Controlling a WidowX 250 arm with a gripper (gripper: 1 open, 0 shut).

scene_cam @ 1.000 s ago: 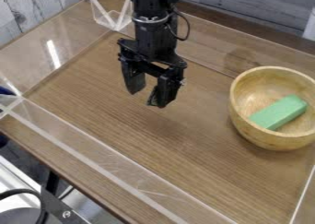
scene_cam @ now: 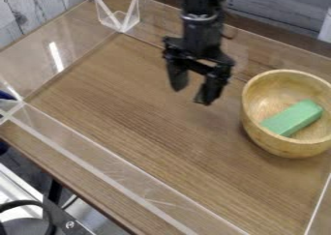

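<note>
My black gripper [scene_cam: 196, 76] hangs blurred over the wooden table at the upper middle, just left of a wooden bowl [scene_cam: 261, 89]. It looks open, though the blur hides its fingertips in part, and no held thing shows. A green block [scene_cam: 292, 118] lies inside the bowl at the right.
A small clear wire-like or plastic object [scene_cam: 118, 14] sits at the upper left. A black cable [scene_cam: 39, 206] lies at the lower left edge. The table's middle and lower part [scene_cam: 142, 161] are clear.
The arm and gripper have moved to the right and up in the view, toward the bowl. The bowl and green block have not visibly moved.
</note>
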